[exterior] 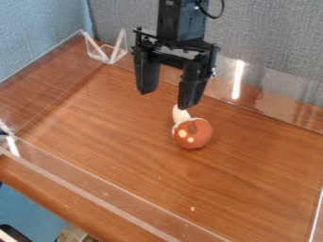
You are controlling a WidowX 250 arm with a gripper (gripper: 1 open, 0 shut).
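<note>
My black gripper point(167, 83) hangs in the upper middle of the camera view, open, its two fingers apart with nothing between them. Below and a little right of it, a toy mushroom point(194, 134) with a red spotted cap and pale stem lies on its side on the wooden surface point(127, 161).
Clear plastic walls point(255, 83) edge the wooden surface. A clear plastic bracket point(108, 49) is at the back left corner, against grey and light blue padded walls. The surface around the mushroom is clear.
</note>
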